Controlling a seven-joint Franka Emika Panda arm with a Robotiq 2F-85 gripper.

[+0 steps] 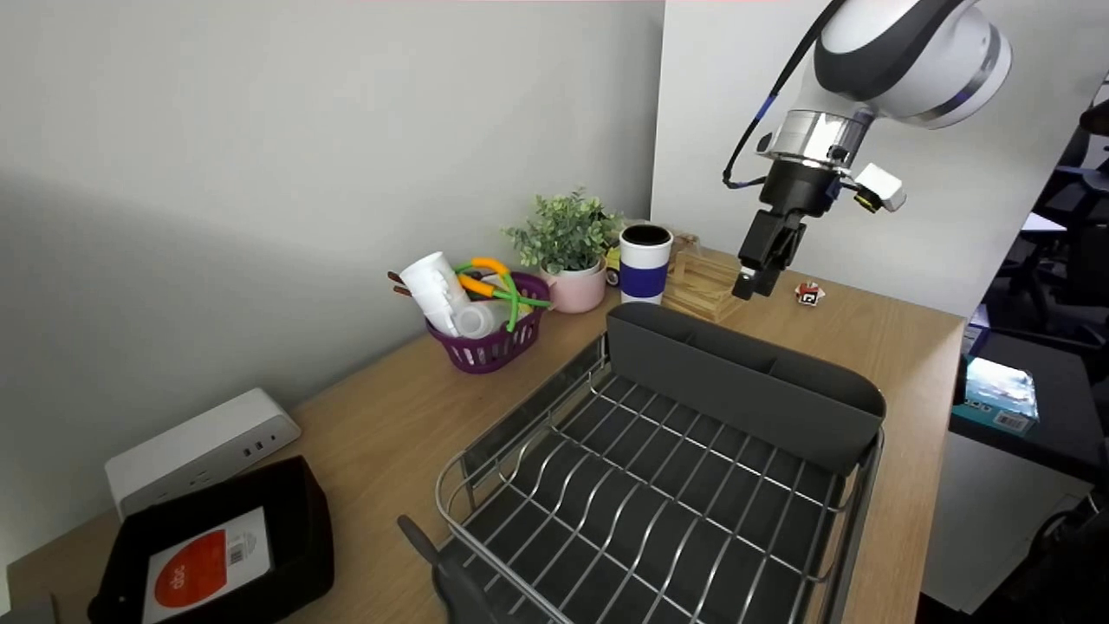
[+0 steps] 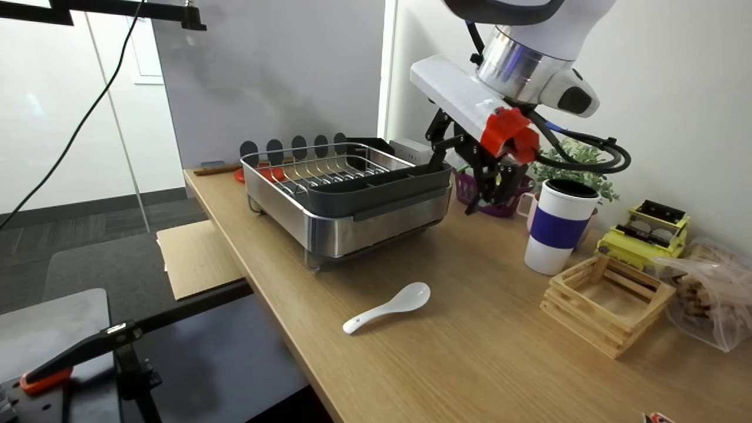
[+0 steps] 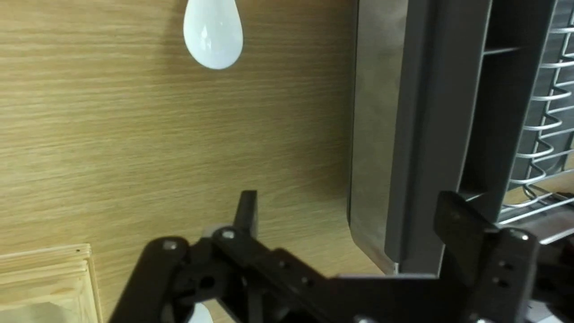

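My gripper is open, its two fingers wide apart with nothing between them. It hangs above the table beyond the dish rack's caddy end in exterior view 1 (image 1: 759,282). A white spoon (image 2: 389,307) lies on the bare wood in exterior view 2, clear of the rack. At the wrist view's top edge only the bowl of that spoon (image 3: 213,35) shows. The metal dish rack (image 2: 282,204) carries a dark grey utensil caddy (image 1: 728,380) along one end; the compartments I can see into look empty.
A white cup with a blue band (image 2: 559,227), a wooden crate (image 2: 599,331) and a yellow object (image 2: 645,236) stand toward the wall. Beside the potted plant (image 1: 567,244) is a filled purple basket (image 1: 489,348). Open wood surrounds the spoon.
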